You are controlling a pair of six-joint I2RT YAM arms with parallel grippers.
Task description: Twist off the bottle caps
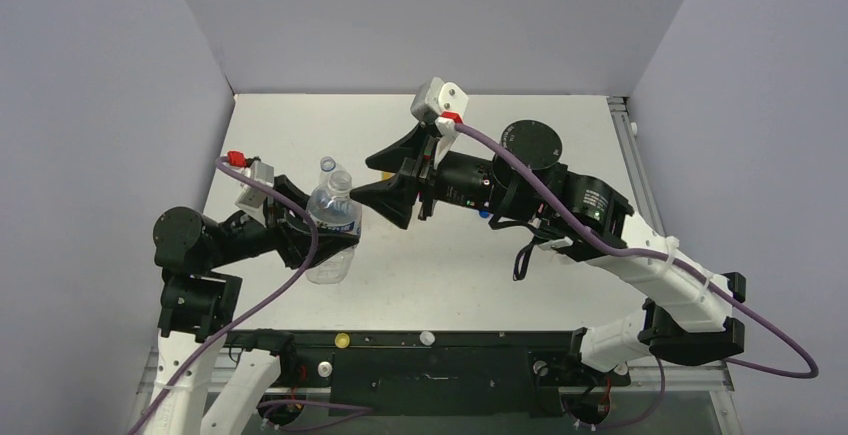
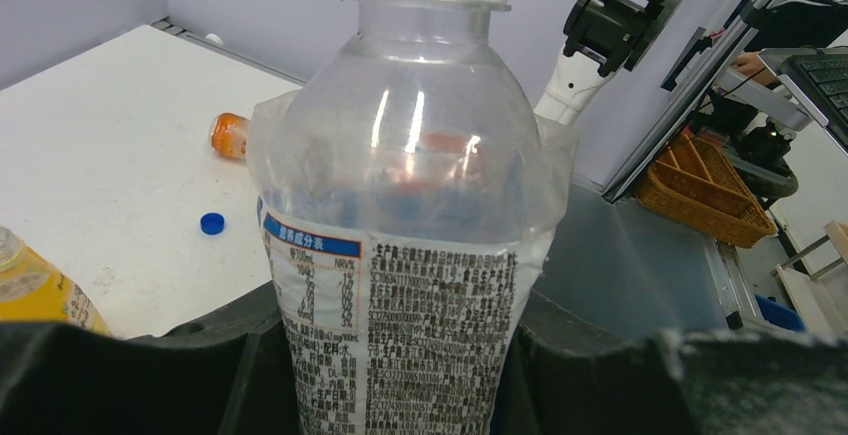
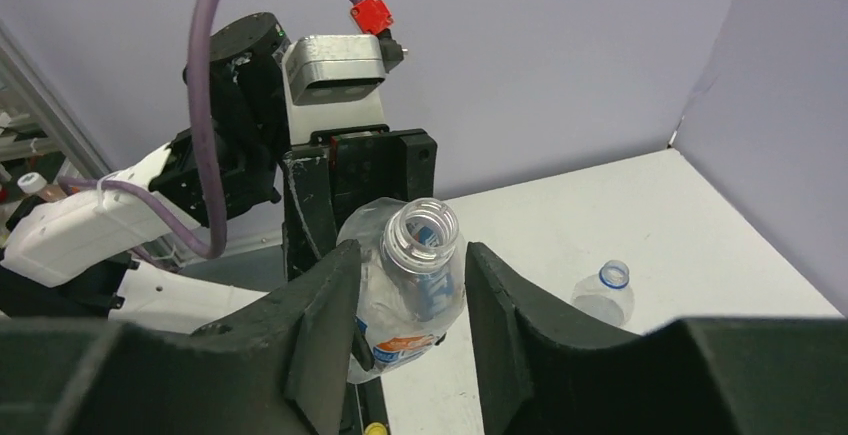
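Observation:
My left gripper (image 1: 318, 217) holds a clear plastic bottle with a printed label, upright; in the right wrist view its mouth (image 3: 420, 230) shows bare threads, uncapped. My right gripper (image 1: 378, 177) hangs open just right of the bottle's top, nothing seen between its fingers. A white cap (image 1: 427, 338) and a yellow cap (image 1: 343, 340) lie at the front edge; a blue cap (image 2: 212, 223) is on the table. Another clear bottle (image 3: 605, 304) stands behind.
A yellow bottle (image 2: 40, 290) and an orange bottle (image 2: 228, 135) are on the white table (image 2: 120, 105). Grey walls surround the table.

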